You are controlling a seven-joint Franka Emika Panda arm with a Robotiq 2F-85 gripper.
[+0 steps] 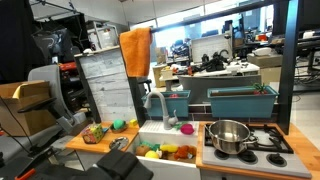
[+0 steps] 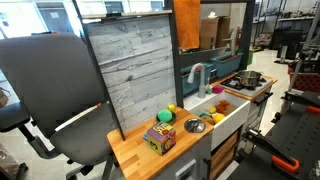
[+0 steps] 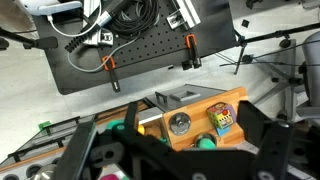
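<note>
My gripper hangs in the wrist view with its dark fingers spread wide and nothing between them. Beyond it lies the wooden counter, carrying a colourful box [image 3: 221,116], a round silver lid or bowl [image 3: 180,123] and a green object [image 3: 206,142] partly covered by the gripper. In exterior view 2 the same box [image 2: 160,137] stands at the counter's near end. A silver pot [image 1: 229,135] rests on the stove [image 1: 265,150] at the right. Toy food [image 1: 180,152] lies in the white sink. An orange towel [image 1: 135,52] hangs from the rail.
The black robot table [image 3: 150,62] carries cables and orange-tipped clamps. A grey faucet [image 1: 158,105] rises behind the sink, and blue bins [image 1: 240,105] stand at the back. A white wood-grain panel [image 2: 130,68] and an office chair [image 2: 65,110] flank the counter's end.
</note>
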